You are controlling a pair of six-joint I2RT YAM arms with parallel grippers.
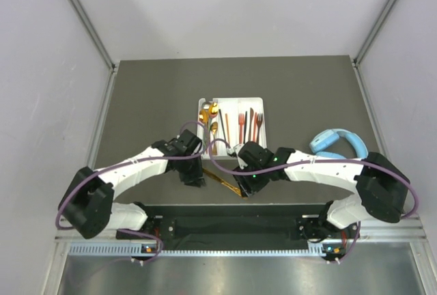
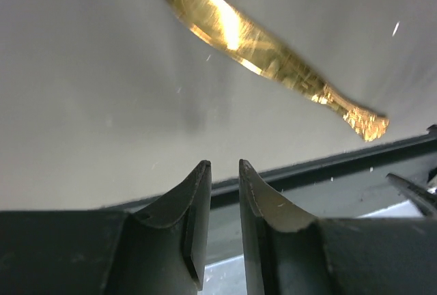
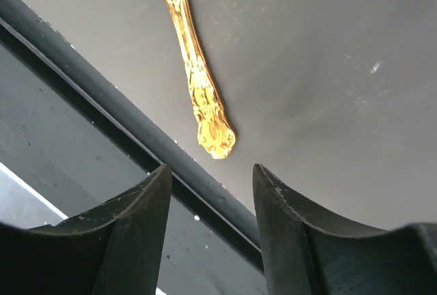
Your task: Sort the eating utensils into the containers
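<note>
A gold knife lies diagonally on the dark table in front of the utensil tray. In the left wrist view its blade is above my left gripper's fingertips, which stand slightly apart with nothing between them. In the right wrist view the knife's ornate handle ends just beyond my open right gripper. In the top view both grippers hover at the knife, left by the blade end, right by the handle end, partly hiding it. The white tray holds spoons, forks and other utensils in rows.
Blue headphones lie to the right of the tray. The table's front edge and rail run close beside the knife. The back and left of the table are clear.
</note>
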